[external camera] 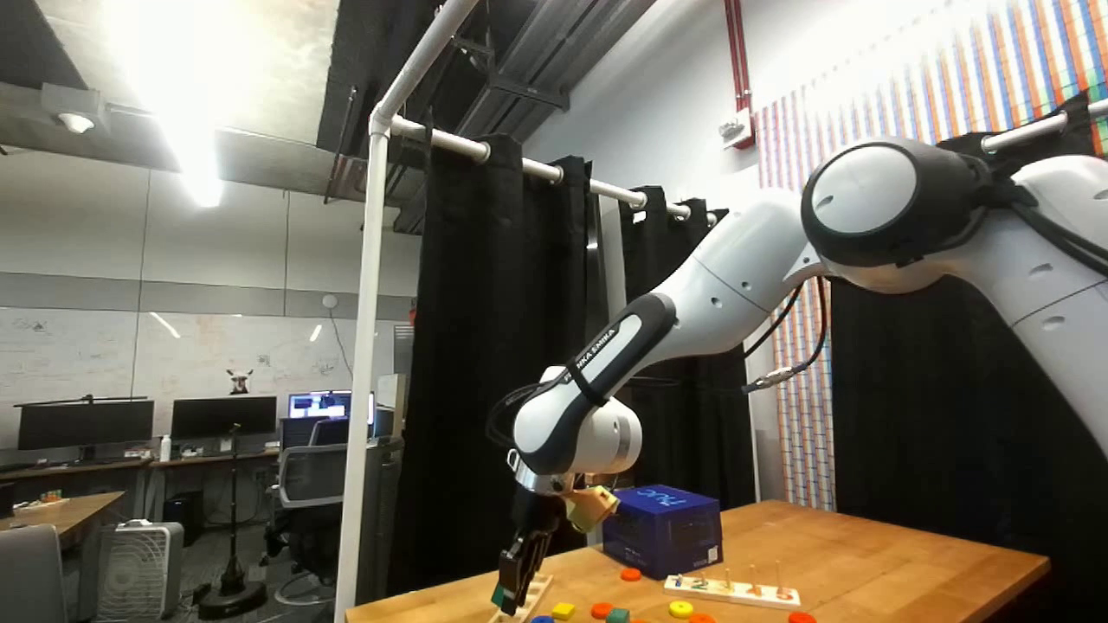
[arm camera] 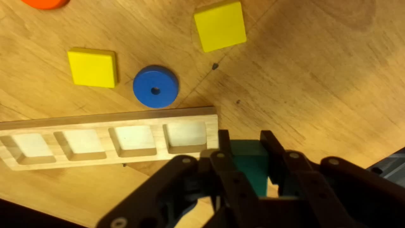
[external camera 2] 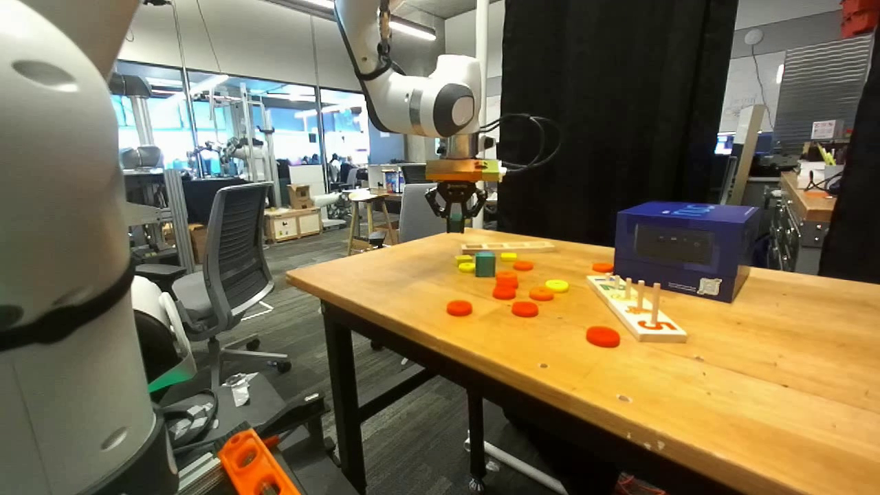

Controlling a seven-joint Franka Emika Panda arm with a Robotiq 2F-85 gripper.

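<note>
In the wrist view a green block point(arm camera: 250, 163) is pinched between the fingers of my gripper, which is shut on it. Just left of the block lies the end of a wooden tray point(arm camera: 211, 138) with several empty square recesses. From the second exterior view, the gripper point(external camera 2: 455, 216) hangs above the table with the green block point(external camera 2: 455, 224) pointing down. Two yellow square blocks point(arm camera: 93, 68) and a blue disc point(arm camera: 155, 86) with a centre hole rest on the table beyond the tray. Another green block point(external camera 2: 485, 265) stands on the tabletop.
Several orange discs point(external camera 2: 524, 309) and a yellow disc point(external camera 2: 557, 285) are scattered over the table. A numbered peg board point(external camera 2: 631, 305) lies by a blue box point(external camera 2: 685, 247). Bare wood point(arm camera: 322, 95) spreads right of the yellow blocks in the wrist view.
</note>
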